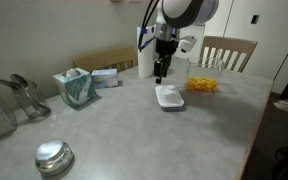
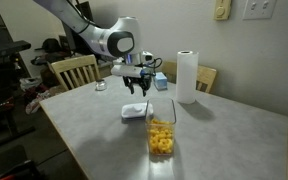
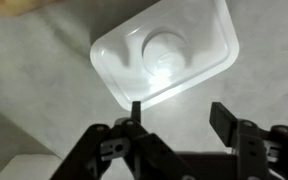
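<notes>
A white rectangular lid (image 1: 169, 98) with rounded corners lies on the grey table, in front of the clear container (image 1: 202, 84) with orange pieces inside. The wrist view shows the raised circle in the middle of the lid (image 3: 166, 50). My gripper has its two dark fingers apart, with a clear gap and nothing held between them. In that view the fingertips are below the lid's near edge. From the side, the gripper (image 1: 160, 78) hangs just above and behind the lid; contact cannot be judged.
A paper towel roll (image 2: 187, 77) stands behind the work area. A patterned carton (image 1: 75, 88), a utensil holder (image 1: 30, 101) and a metal bowl (image 1: 54, 157) are on the other side. The front middle of the table is clear.
</notes>
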